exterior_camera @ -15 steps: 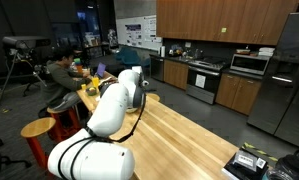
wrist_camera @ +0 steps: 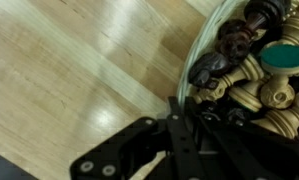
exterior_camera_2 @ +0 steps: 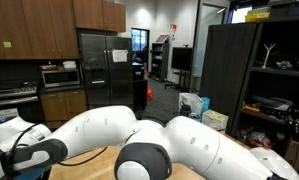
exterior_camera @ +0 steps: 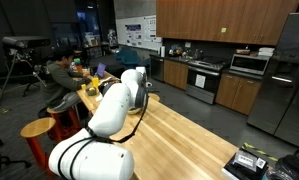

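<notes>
In the wrist view, a bowl or basket with a pale rim [wrist_camera: 197,50] fills the right side. It holds several dark and light wooden chess pieces [wrist_camera: 248,70], one with a green felt base [wrist_camera: 282,57]. My gripper reaches up from the bottom of that view, and the pale rim runs down between its fingertips. The fingers look shut on this rim. The bowl's lower part is hidden behind the gripper. In exterior view 1 the white arm stretches away along the table, and its far end is too small to show the fingers.
Bare wooden table [wrist_camera: 74,75] lies left of the bowl in the wrist view. Exterior view 1 shows a long clear stretch of table [exterior_camera: 174,140] right of the arm, dark items [exterior_camera: 246,163] at its near right corner, and red stools [exterior_camera: 36,128] to the left.
</notes>
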